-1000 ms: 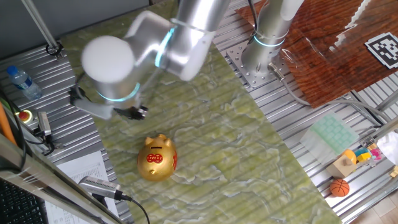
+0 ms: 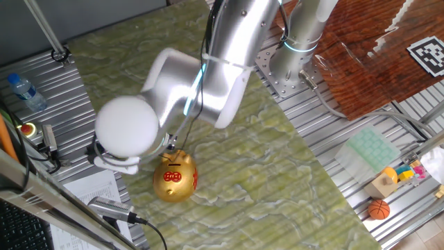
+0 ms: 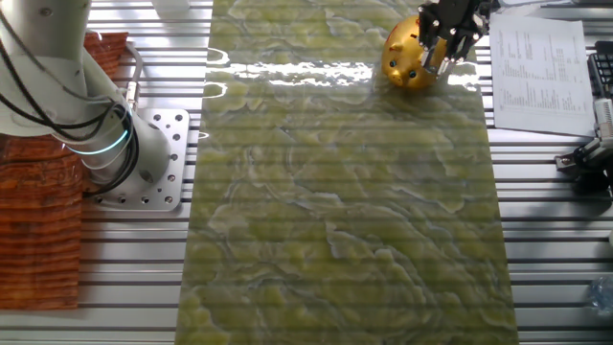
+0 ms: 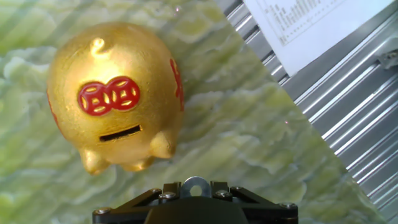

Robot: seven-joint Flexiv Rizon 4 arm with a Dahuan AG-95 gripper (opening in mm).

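Note:
A golden piggy bank (image 4: pixel 115 68) with red coin emblems and a dark slot (image 4: pixel 120 133) in its top stands on the green marbled mat; in exterior view 1 the piggy bank (image 2: pixel 175 182) is near the mat's left edge. At the bottom of the wrist view, my gripper is shut on a silver washer-like disc (image 4: pixel 196 180) with a hole, pinched between the fingers. The disc appears apart from the slot, off toward the ears' side. Exterior view 2 shows the gripper (image 3: pixel 443 63) overlapping the piggy bank (image 3: pixel 402 59); their exact gap cannot be told.
Printed paper (image 3: pixel 543 72) lies beside the mat (image 3: pixel 335 230), with a black device on a stand (image 3: pixel 589 153) nearby. A green-lidded box (image 2: pixel 368 149) and small toys stand far right. Most of the mat is clear.
The arm has swung in and down toward the piggy bank, bringing the gripper close to its ears' side. The piggy bank has stayed put.

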